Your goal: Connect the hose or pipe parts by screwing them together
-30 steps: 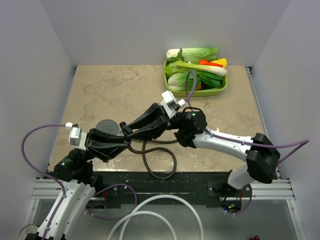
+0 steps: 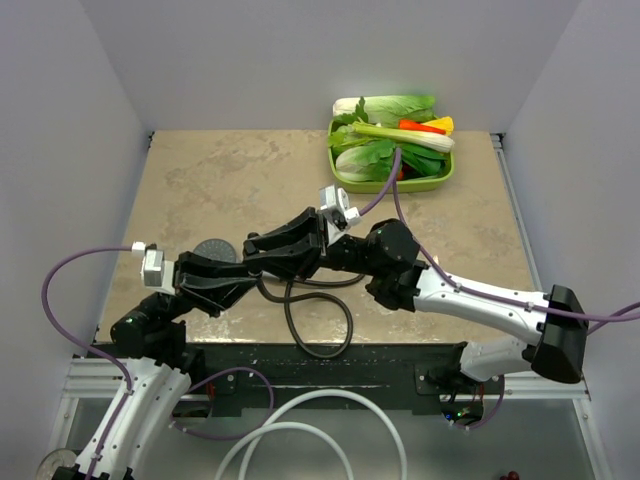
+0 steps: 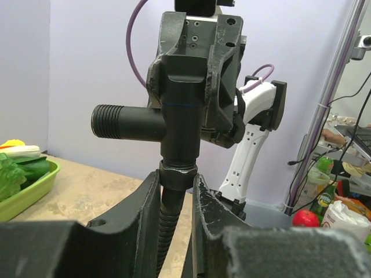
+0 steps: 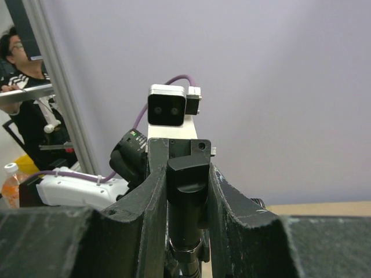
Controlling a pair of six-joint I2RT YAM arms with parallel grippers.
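Note:
My left gripper is shut on the dark hose connector [image 3: 177, 176], with the ribbed hose [image 3: 167, 234] hanging below it. A black T-shaped fitting [image 3: 136, 123] stands upright on the connector, its threaded side branch pointing left in the left wrist view. My right gripper is shut on the fitting's upper end [image 4: 186, 168]. The two grippers meet above the worktop's front left in the top view, where the black hose [image 2: 348, 325] lies in loops. A round grey disc [image 2: 215, 247] is partly behind them.
A green tray [image 2: 440, 180] of vegetables stands at the back right of the beige worktop [image 2: 200, 170]. A white hose [image 2: 370, 410] lies below the front edge. Walls enclose the back and sides.
The right arm's elbow has swung right and toward the front, and its wrist has turned slightly. The grippers stay together at the fitting. The left arm has hardly moved.

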